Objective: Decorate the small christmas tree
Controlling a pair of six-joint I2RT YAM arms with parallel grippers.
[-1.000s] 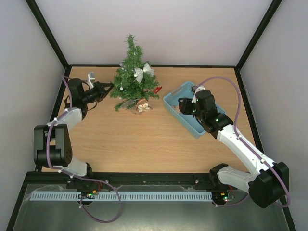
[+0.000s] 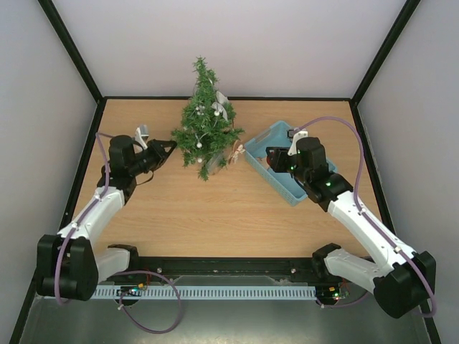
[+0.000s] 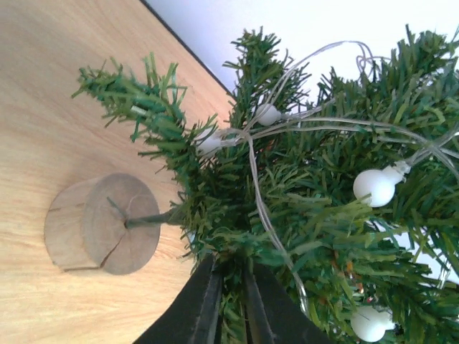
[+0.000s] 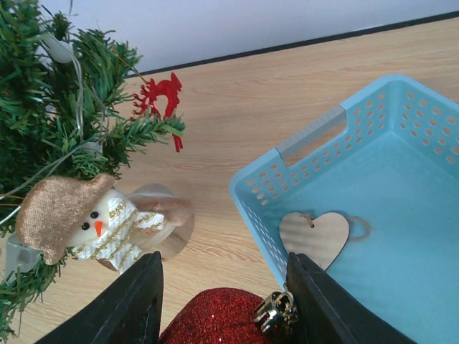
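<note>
The small green tree (image 2: pixel 204 122) stands upright at the back, strung with clear wires and white bulbs (image 3: pixel 374 188). Its round wooden base (image 3: pixel 118 222) shows in the left wrist view. At the tree's left side, my left gripper has its fingers close together with greenery at the narrow gap; whether it grips a branch is unclear. A snowman ornament (image 4: pixel 90 222) and a red ornament (image 4: pixel 161 100) hang on the tree's right. Over the basket's left side, my right gripper is shut on a glittery red ball (image 4: pixel 219 315) with a metal cap.
In the blue basket (image 4: pixel 387 229), right of the tree, lies a wooden heart (image 4: pixel 313 236). Bare tabletop (image 2: pixel 193 222) spreads in front of the tree. Only a narrow strip separates the basket's left corner from the tree.
The tree has turned: its silver bow and snowman have swung to the right. My left gripper has moved slightly right and forward beside it. The right arm has barely moved.
</note>
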